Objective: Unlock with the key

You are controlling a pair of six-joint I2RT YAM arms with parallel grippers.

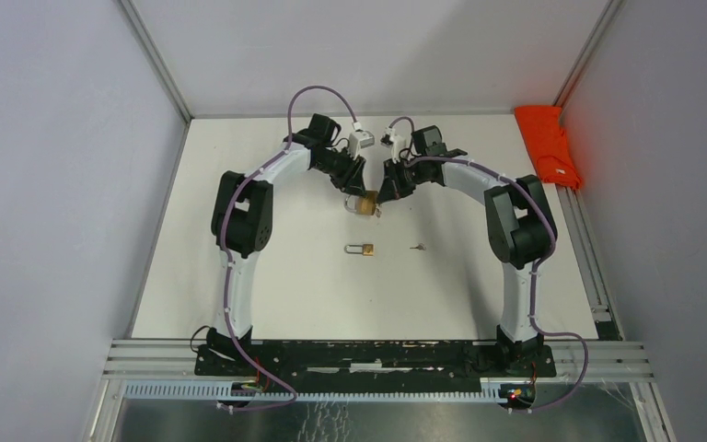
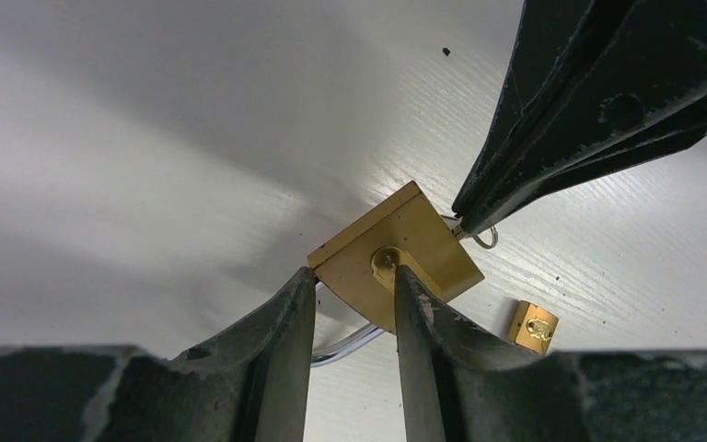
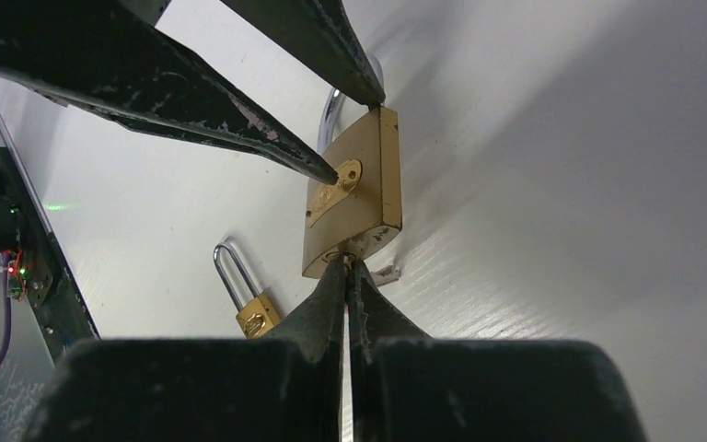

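A large brass padlock [image 1: 365, 204] [image 2: 396, 230] [image 3: 365, 193] with a steel shackle is at the top-middle, between my grippers. My left gripper has its fingertips on the lock body, slightly apart; whether they grip it is unclear. In the right wrist view those fingers touch the lock's upper edge and plate. My right gripper is shut at the lock's keyhole end, on a key whose ring shows beside the fingertips in the left wrist view.
A small brass padlock [image 1: 366, 250] [image 3: 256, 316] and a small key [image 1: 418, 247] lie on the white table nearer me. An orange bag [image 1: 548, 143] is at the back right. The front of the table is clear.
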